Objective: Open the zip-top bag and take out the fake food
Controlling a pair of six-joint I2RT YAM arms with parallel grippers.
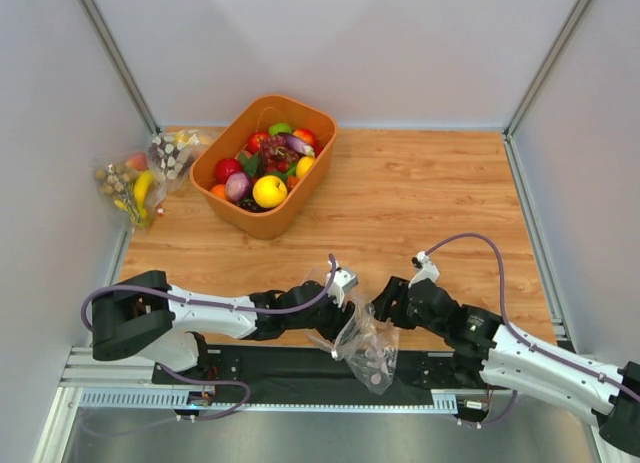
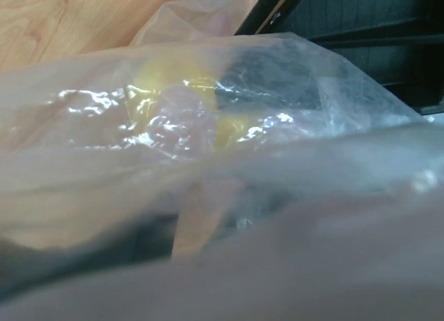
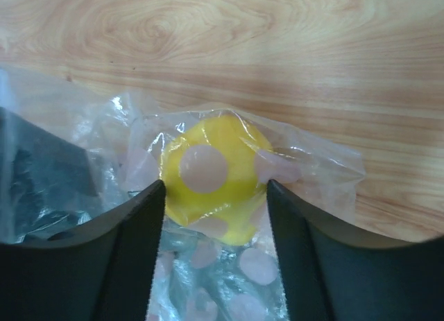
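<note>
A clear zip bag with pale dots [image 1: 372,361] hangs over the table's front edge between my grippers. Through its plastic a yellow food piece shows, also visible as a yellow shape [image 2: 156,82] in the left wrist view. My right gripper is open, its two parted fingers over the bag on either side of the yellow piece. My left gripper [image 1: 342,318] is at the bag's left part; plastic covers its wrist view and blurs the fingers. In the right wrist view a dark part of the left gripper appears behind the film.
An orange bin [image 1: 282,223] full of fake fruit and vegetables stands at the back left. Left of it lie two more filled bags, one with a banana [image 1: 142,191] inside. The table's right half [image 1: 430,193] is clear.
</note>
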